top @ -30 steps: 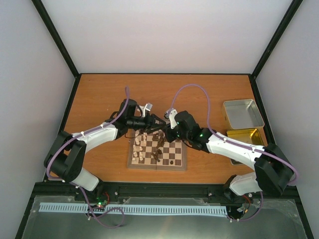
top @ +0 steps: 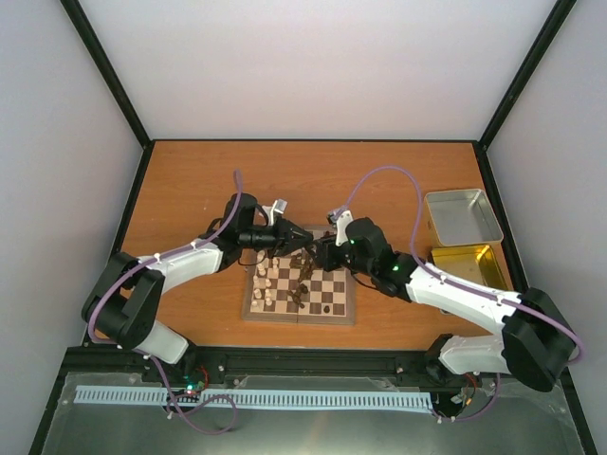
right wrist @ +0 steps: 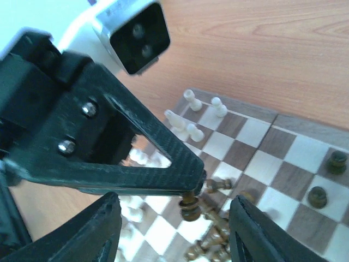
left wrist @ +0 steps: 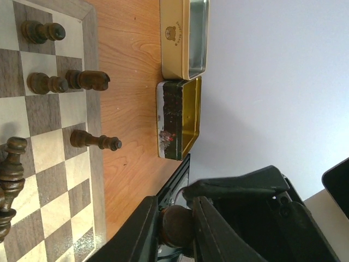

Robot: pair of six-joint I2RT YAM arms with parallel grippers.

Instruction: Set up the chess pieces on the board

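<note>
My left gripper [top: 303,239] is shut on a dark chess piece, held above the board; in the right wrist view that piece [right wrist: 190,206] hangs from its fingertips. My right gripper [top: 324,248] is close beside it, its fingers [right wrist: 256,229] apart with no piece visibly held between them. The chessboard [top: 345,313] carries white pieces [top: 268,292] on its left side and dark pieces, some standing [right wrist: 317,197], others lying [left wrist: 15,169] among the middle squares.
A silver tin [top: 463,213] and a gold tin [top: 479,265] stand at the right of the table. The table behind the board is clear.
My right arm has drawn back to the right, away from my left gripper. The left gripper has moved little and still has the dark piece.
</note>
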